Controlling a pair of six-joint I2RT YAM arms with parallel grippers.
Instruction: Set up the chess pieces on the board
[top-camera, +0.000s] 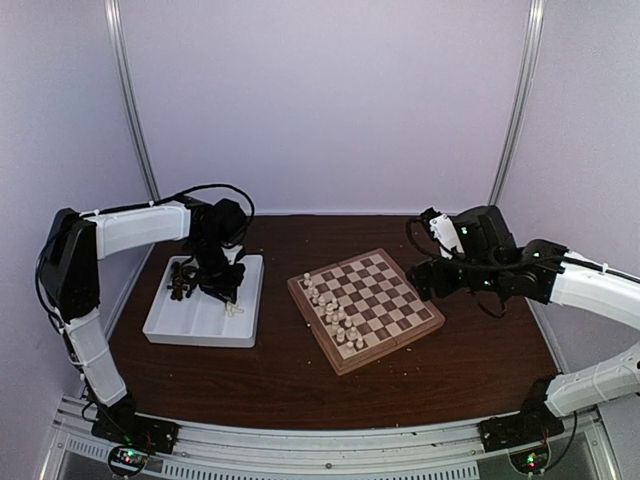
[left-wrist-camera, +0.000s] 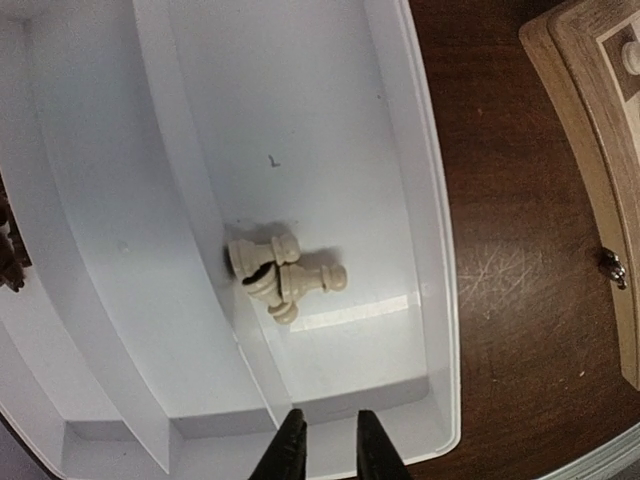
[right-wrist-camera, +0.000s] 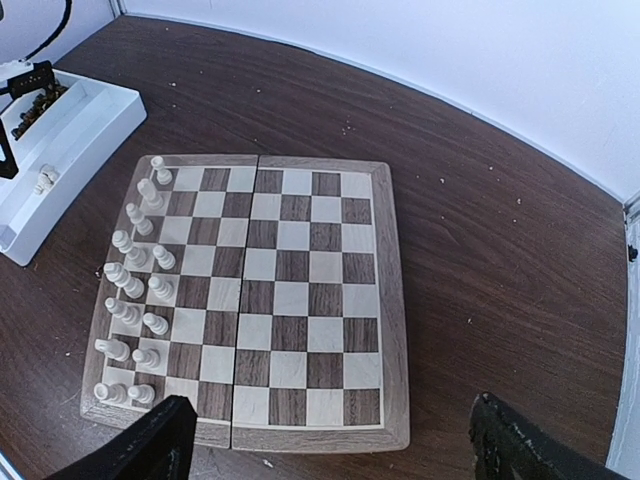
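Observation:
A few white pawns (left-wrist-camera: 310, 282) lie together in the right compartment of the white tray (left-wrist-camera: 440, 200). My left gripper hangs over the tray just below them in the left wrist view, fingers apart, nothing between them. The chessboard (right-wrist-camera: 330, 260) has white pieces (right-wrist-camera: 130, 280) standing along its left side in the right wrist view; the rest of its squares are empty. My right gripper stands open beside the board on the right in the top view, nothing between its fingers. Dark pieces (top-camera: 181, 280) lie at the tray's left.
Bare dark table (top-camera: 270, 390) shows between tray and board and along front and back. Pale walls enclose the back and sides. A small shiny object (left-wrist-camera: 613, 267) sits at the board's edge.

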